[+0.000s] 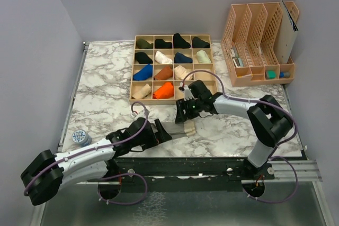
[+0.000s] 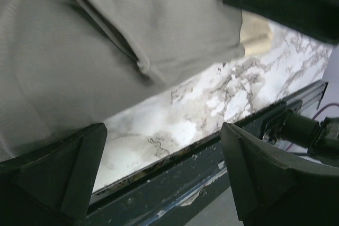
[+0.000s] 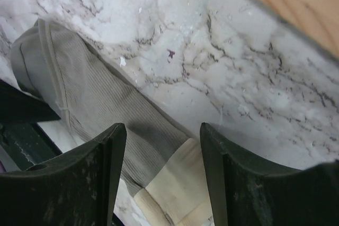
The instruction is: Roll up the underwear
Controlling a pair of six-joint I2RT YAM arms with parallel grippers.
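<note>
The grey underwear (image 1: 174, 128) lies folded into a flat strip on the marble table, with a cream band (image 3: 177, 178) at its right end. In the left wrist view its grey cloth (image 2: 69, 72) fills the upper left. Over the strip's left end my left gripper (image 1: 162, 132) is open, and no cloth shows pinched between its fingers. My right gripper (image 1: 183, 114) stands open at the strip's back edge near the cream band. Both its fingers (image 3: 100, 168) show in the right wrist view, with the cloth below and between them.
A wooden divided box (image 1: 175, 101) with rolled garments in several compartments stands just behind the cloth. An organizer rack (image 1: 259, 41) is at the back right, and a round tin (image 1: 80, 137) at the left. The table's front edge lies close to the cloth.
</note>
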